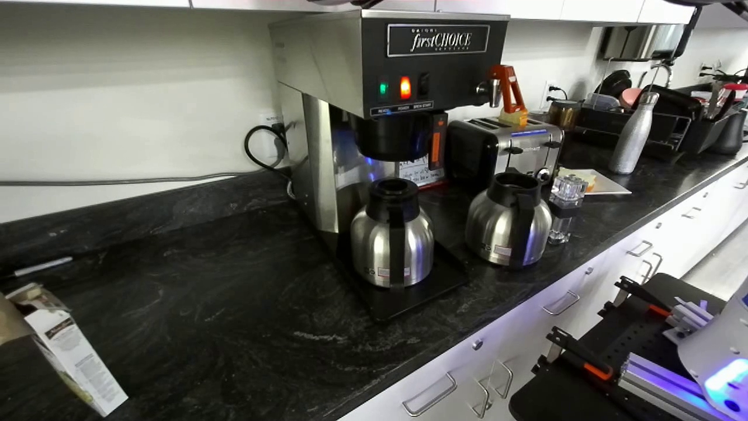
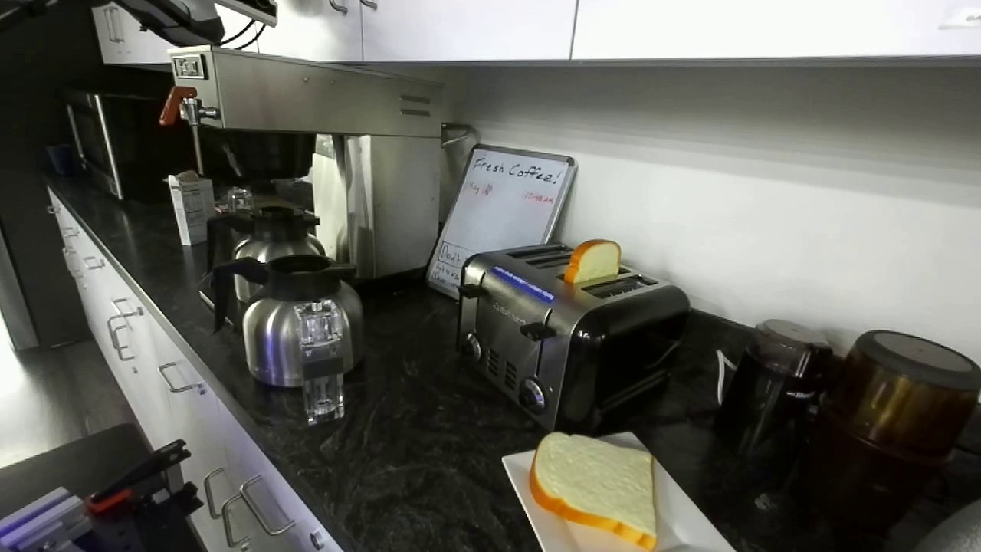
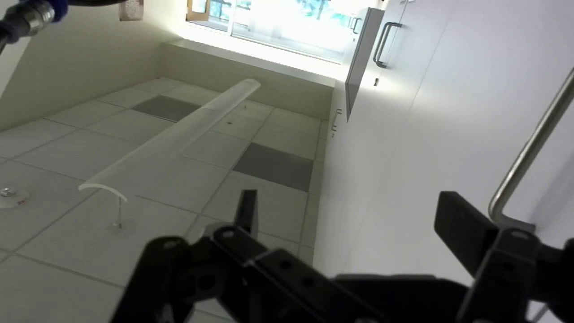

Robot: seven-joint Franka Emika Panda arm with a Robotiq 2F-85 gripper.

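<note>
In the wrist view my gripper stands open, its black fingers [image 3: 463, 232] wide apart with nothing between them. A metal cabinet handle [image 3: 530, 150] on a white cabinet front [image 3: 387, 177] shows close to the right finger, beyond the gap. Whether they touch, I cannot tell. In exterior view 2 a dark part of the arm [image 2: 184, 20] hangs above the coffee maker [image 2: 313, 96], near the upper cabinets [image 2: 460, 27]. Only a sliver of the arm shows at the top edge of exterior view 1.
Below are two steel carafes [image 1: 392, 245] [image 1: 506, 224], a toaster [image 2: 570, 340] with bread [image 2: 593, 261] in one slot, and a plate [image 2: 678, 515] bearing another slice. A carton [image 1: 77, 361] stands at left. The counter [image 1: 231, 316] is largely clear left of the coffee maker.
</note>
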